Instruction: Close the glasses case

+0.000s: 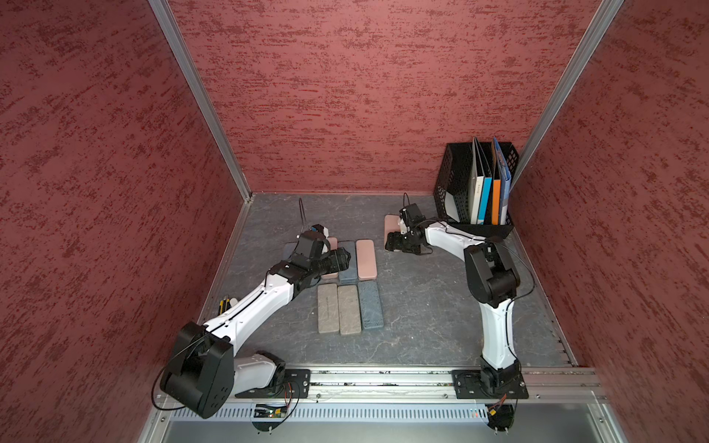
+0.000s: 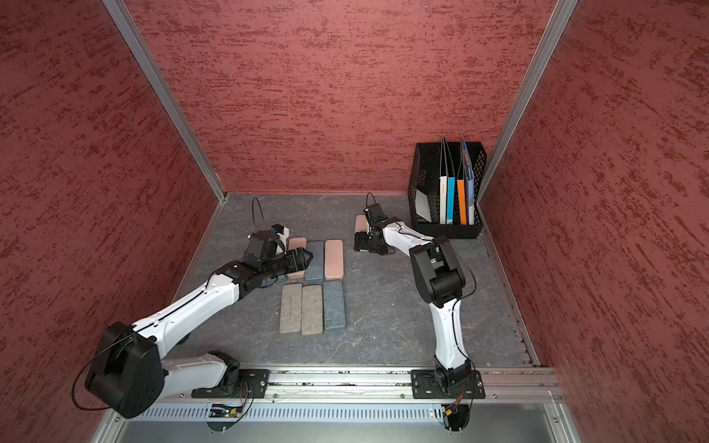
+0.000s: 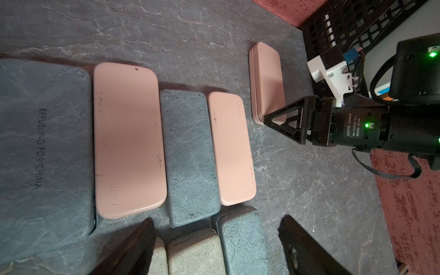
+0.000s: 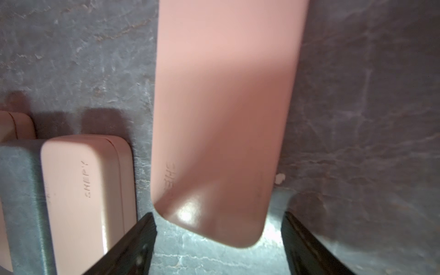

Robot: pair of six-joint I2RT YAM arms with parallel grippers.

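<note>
A pink glasses case lies apart from the others at the back, its lid down with a narrow seam along its left side. In the right wrist view this case fills the middle. My right gripper is open at the case's near end, one finger to each side. From these frames I cannot tell whether the fingers touch it. Over the left group of cases, my left gripper is open and holds nothing; its blurred fingers are apart in the left wrist view.
Several shut-looking cases lie close together: pink, blue-grey, a broad grey one and beige ones. A black basket with folders stands at the back right. The front right table is clear.
</note>
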